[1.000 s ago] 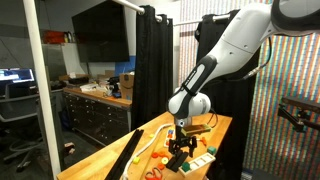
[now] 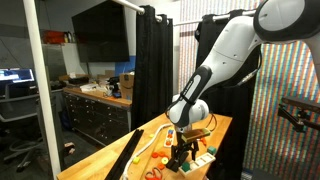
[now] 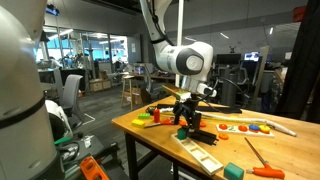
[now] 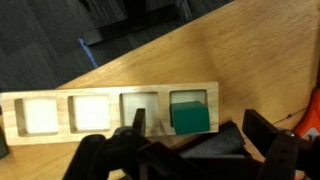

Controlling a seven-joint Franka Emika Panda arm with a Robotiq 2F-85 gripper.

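A pale wooden tray (image 4: 62, 128) with several square compartments lies near the table's edge. In the wrist view a green block (image 4: 190, 117) sits at its right-end compartment; whether it rests fully inside is unclear. The other compartments in that view look empty. My gripper is open, with one finger on each side of the block and visible gaps to it. In exterior view 2 the gripper (image 3: 182, 123) points down just over the green block (image 3: 183, 133) at the tray (image 3: 208, 160). Exterior view 1 shows the gripper (image 2: 181, 153) low over the tray, its fingers partly hidden.
A dark object (image 4: 222, 143) lies close beside the tray. Another green block (image 3: 234, 172), a red-handled tool (image 3: 266, 171) and a board of coloured pieces (image 3: 245, 129) are on the table. Bare wood (image 4: 245, 55) shows beyond the tray's right end.
Over the last second the arm has moved down in exterior view 1, with the gripper lowering toward the tray. The table objects look unmoved.
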